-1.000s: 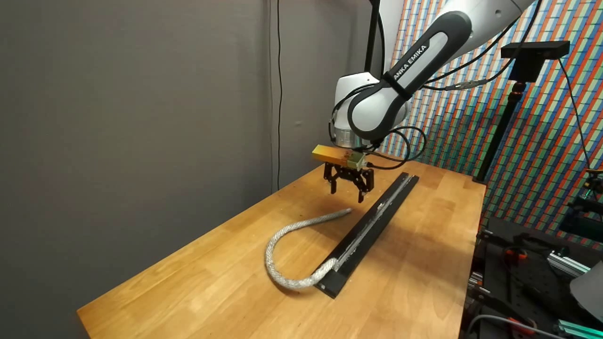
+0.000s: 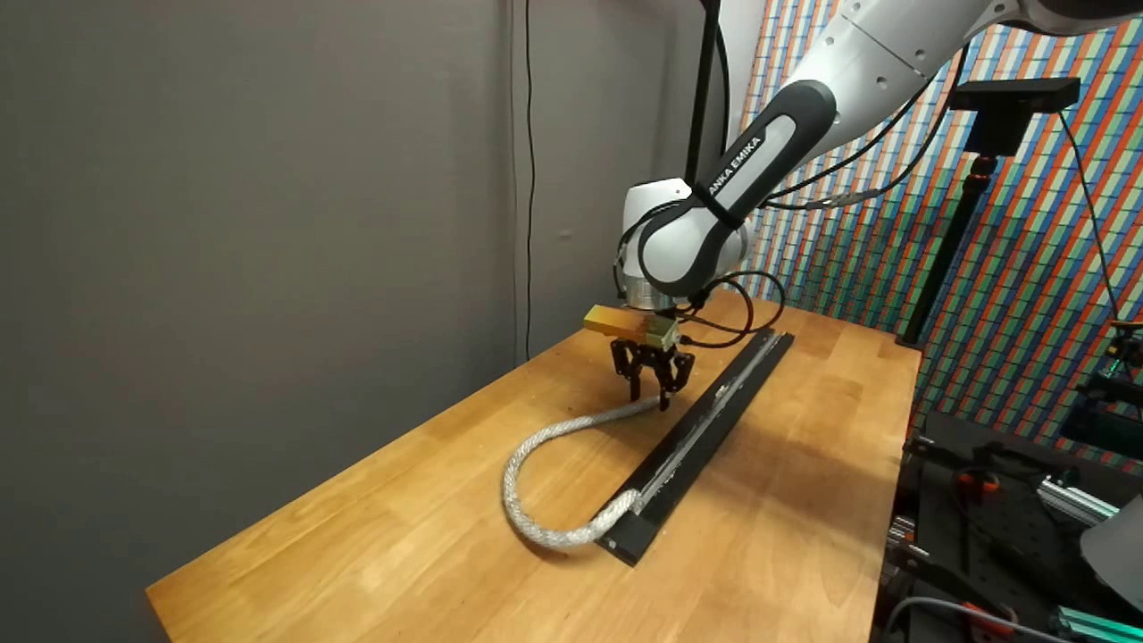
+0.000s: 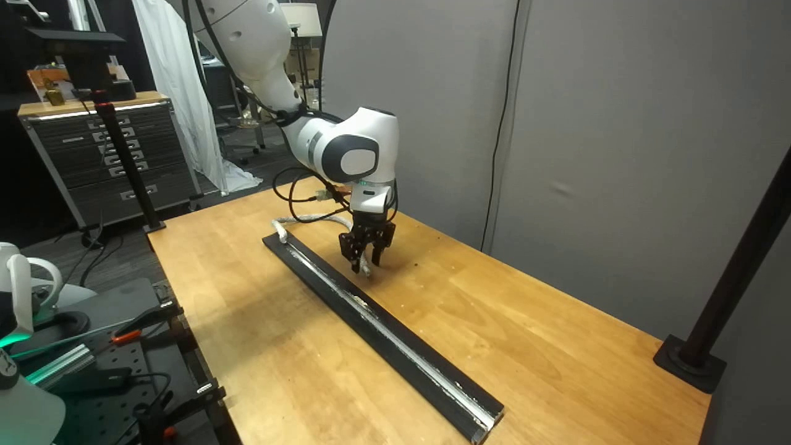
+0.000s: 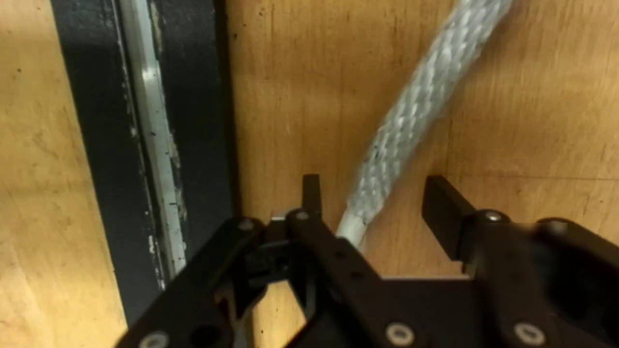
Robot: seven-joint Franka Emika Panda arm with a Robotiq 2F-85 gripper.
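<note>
A grey braided rope [image 2: 526,454] lies curved on the wooden table. One end of it [image 2: 632,502] rests at the near end of the black channel strip [image 2: 686,450]. Its other, white-tipped end [image 4: 354,226] reaches into my gripper. In the wrist view the rope passes between the two fingers, nearer to the left one, with wood showing on either side. My gripper is part open and low over the table, fingers pointing down, with no grip on the rope visible. The very tip of the rope is hidden behind the gripper in the wrist view.
The strip, with a pale groove [image 3: 385,326] along its length, runs beside the gripper. Bare table [image 2: 407,536] lies to the left in the first exterior view. A grey wall [image 2: 321,214] rises along the far edge. A black post [image 3: 734,282] stands at the table's corner.
My gripper has come down and slightly left in the first exterior view, from above the rope's free end to around it. Its fingers look closer together. The rope and strip look unmoved.
</note>
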